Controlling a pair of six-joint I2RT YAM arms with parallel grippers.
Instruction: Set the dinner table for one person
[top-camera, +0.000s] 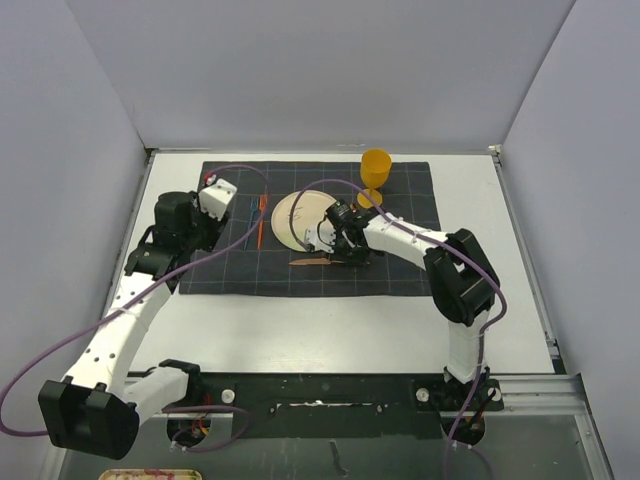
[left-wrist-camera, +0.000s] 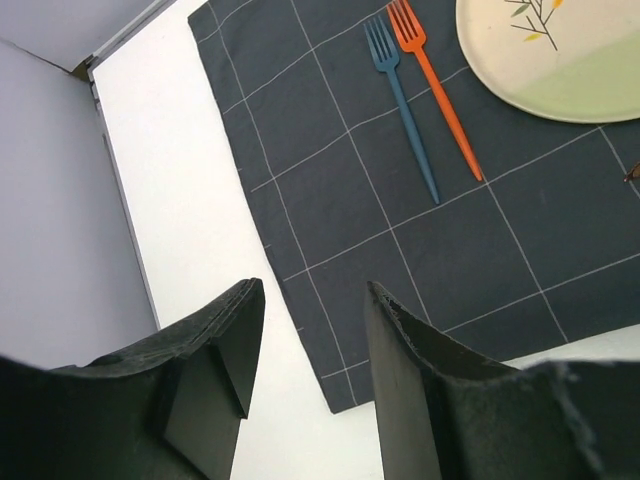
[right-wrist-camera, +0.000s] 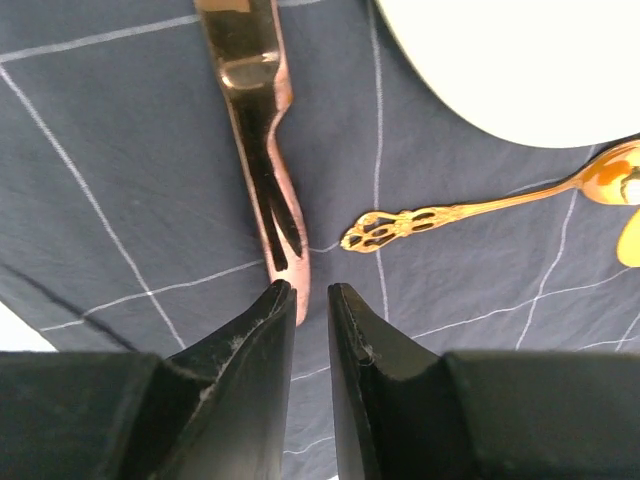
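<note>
A cream plate (top-camera: 303, 218) lies on the dark placemat. To its left, a blue fork (left-wrist-camera: 403, 120) and an orange fork (left-wrist-camera: 440, 95) lie side by side. The copper-coloured knife (right-wrist-camera: 250, 100) lies below the plate, and a gold spoon (right-wrist-camera: 465, 210) lies right of the plate. A yellow goblet (top-camera: 376, 165) stands at the back right. My right gripper is over the knife's handle end, its fingers slightly apart; whether they straddle the handle is unclear. Over the placemat's left edge, my left gripper is open and empty.
The placemat (top-camera: 220, 275) has a pale grid. White table (top-camera: 300, 330) is clear along the front and at the right side. Grey walls (top-camera: 65, 200) close in left, right and back. Purple cables loop above both arms.
</note>
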